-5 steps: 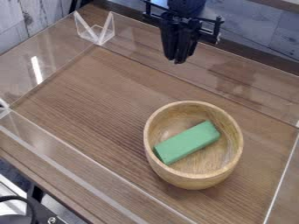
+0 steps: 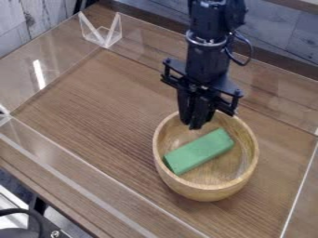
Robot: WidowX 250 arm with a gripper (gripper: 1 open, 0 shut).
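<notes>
My gripper, a dark arm with dark fingertips, hangs from the top centre over the rear rim of a round wooden bowl. In the bowl lies a green block, tilted diagonally. The fingertips are just above and behind the block; whether they are apart or together is hard to tell at this size.
The wooden table is mostly clear to the left of the bowl. A clear plastic piece stands at the upper left. Dark cables lie at the lower left corner.
My gripper has come down and toward the front from the back of the table to over the bowl. The bowl and block look unmoved.
</notes>
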